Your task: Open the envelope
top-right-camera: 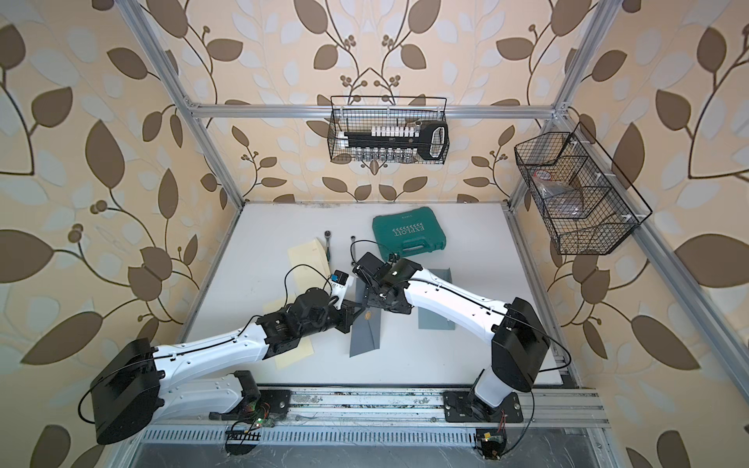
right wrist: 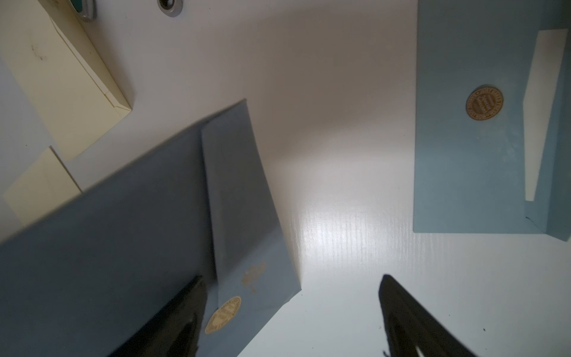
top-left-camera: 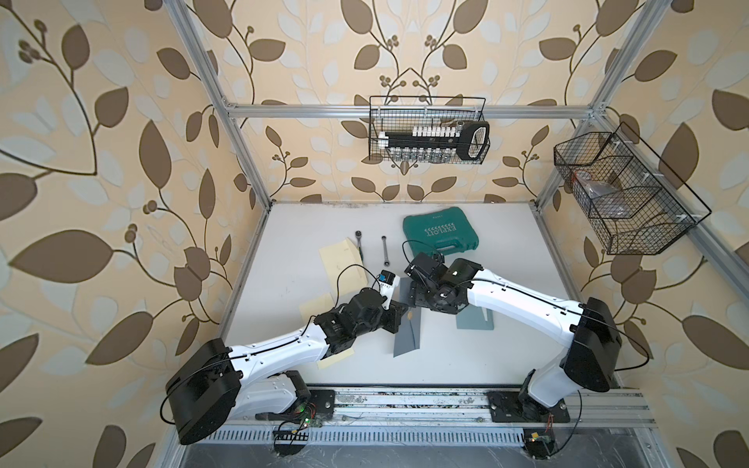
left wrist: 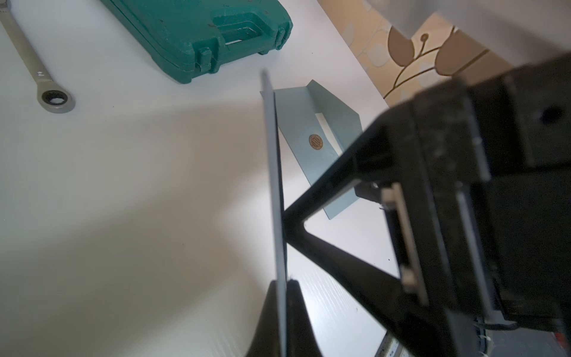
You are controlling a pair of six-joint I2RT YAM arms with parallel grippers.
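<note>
A dark blue-grey envelope [top-left-camera: 406, 340] is held up on edge over the table, its thin edge showing in the left wrist view. My left gripper is shut on that envelope. In the right wrist view, the broad face of the envelope [right wrist: 119, 238] fills the lower left, with a folded flap and a brown round seal [right wrist: 223, 314]. My right gripper is part open, nothing visible gripped; its left finger [right wrist: 189, 318] overlaps the envelope beside the seal. Whether that finger touches the paper, I cannot tell.
Another blue envelope [right wrist: 452, 178], flap raised, lies on the table to the right. Cream envelopes [top-left-camera: 343, 261] lie left. A green case [top-left-camera: 441, 230] and a wrench [top-left-camera: 385, 251] sit farther back. White table is bare between them.
</note>
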